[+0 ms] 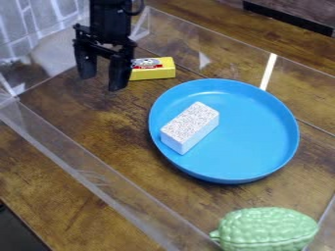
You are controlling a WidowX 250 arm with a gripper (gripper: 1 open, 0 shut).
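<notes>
My black gripper (102, 63) hangs at the upper left, pointing down with its two fingers apart and nothing visible between them. Just to its right a yellow box with a red label (156, 69) lies on the wooden surface. A blue plate (253, 142) holds a white speckled block (190, 128) on its left part. A green bumpy vegetable-like object (263, 229) lies at the bottom right.
Clear plastic walls border the wooden surface (78, 167) on the left and bottom. A thin pale strip (268, 71) stands out at the upper right. The wood left of the plate is clear.
</notes>
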